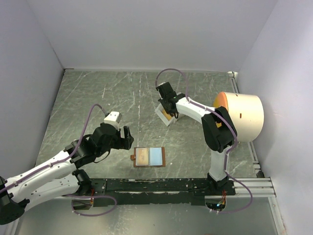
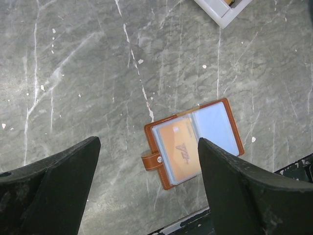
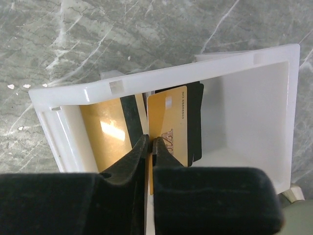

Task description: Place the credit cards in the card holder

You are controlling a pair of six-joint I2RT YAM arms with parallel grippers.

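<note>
In the right wrist view a white tray (image 3: 257,117) holds several cards. My right gripper is shut over it, on the near edge of a gold card (image 3: 168,112). A gold sliver of that card shows between the fingers, and this edge looks tilted up towards me. Behind it lies a black card (image 3: 196,117), and to the left a gold card with a dark stripe (image 3: 105,120). The brown card holder (image 2: 209,107) lies flat and unfolded, clear pockets showing. My left gripper (image 1: 128,137) stands open and empty just above and left of the holder in the top view.
A large cream cylinder (image 1: 247,117) with an orange end stands at the right, behind the right arm. Bare grey marbled table (image 1: 78,107) spreads across the left and between tray and holder. Grey walls enclose the back and sides.
</note>
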